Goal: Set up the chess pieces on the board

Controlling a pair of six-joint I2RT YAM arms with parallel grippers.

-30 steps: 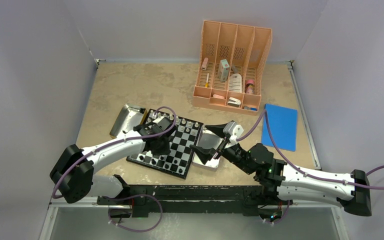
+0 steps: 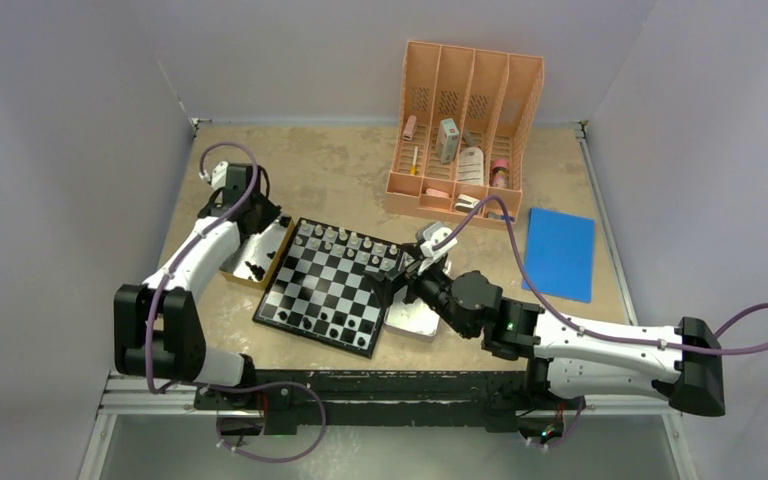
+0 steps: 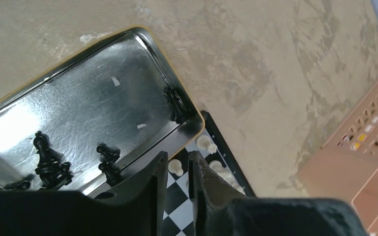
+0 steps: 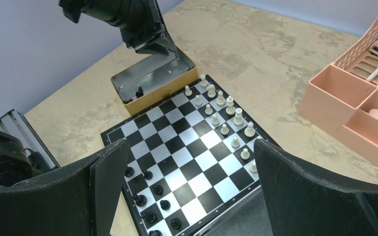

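The chessboard (image 2: 320, 300) carries white pieces (image 4: 238, 115) along its far right side and black pieces (image 4: 149, 217) along the near left. Beside it a metal tray (image 3: 74, 113) holds several black pieces (image 3: 46, 162), some lying, one (image 3: 176, 104) in the corner toward the board. My left gripper hangs over that tray with nothing visible between its fingers; they look slightly apart. My right gripper is open above the board's right side, its fingers wide apart, empty.
A pink organiser (image 2: 430, 205) with stationery stands at the back, right of the board. A second tray (image 2: 410, 322) lies right of the board, partly under the right arm. A blue mat (image 2: 559, 255) is at far right. The back-left table is clear.
My left arm has moved from over the board up and left to over the tray of black pieces. The right arm has shifted slightly upward in the top view.
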